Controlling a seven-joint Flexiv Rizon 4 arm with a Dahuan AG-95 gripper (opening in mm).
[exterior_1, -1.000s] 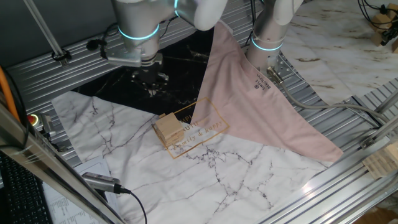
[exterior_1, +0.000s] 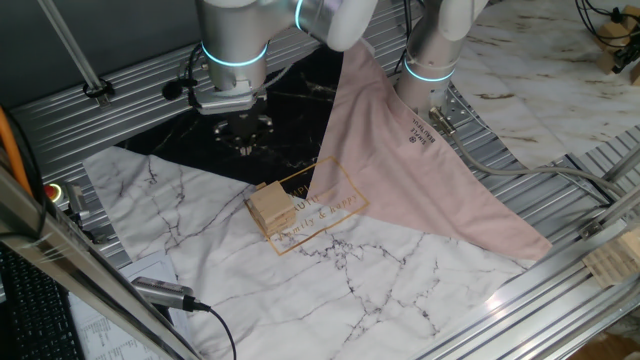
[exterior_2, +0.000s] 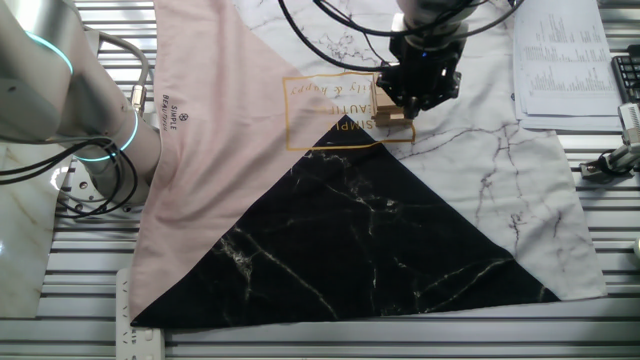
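Observation:
Wooden blocks (exterior_1: 270, 207) sit close together on the cloth (exterior_1: 350, 290), beside its gold-lettered frame. My gripper (exterior_1: 245, 147) hangs over the cloth's black part, behind the blocks in exterior view 1 and apart from them in that picture. From the other side, in exterior view 2, the dark gripper (exterior_2: 423, 105) covers part of the wooden blocks (exterior_2: 390, 108). Its fingers are dark and small against the black cloth, so how far apart they stand is unclear. No object shows clearly between them.
A second wooden piece (exterior_1: 612, 258) lies at the right edge of exterior view 1. A metal post (exterior_1: 95, 240), a small cabled device (exterior_1: 165, 294) and papers (exterior_2: 568, 60) border the cloth. The cloth's pink area is clear.
The arm and gripper have shifted a little to the right and slightly lower in exterior view 1, with the wrist turning. The wooden blocks and cloth stay where they were.

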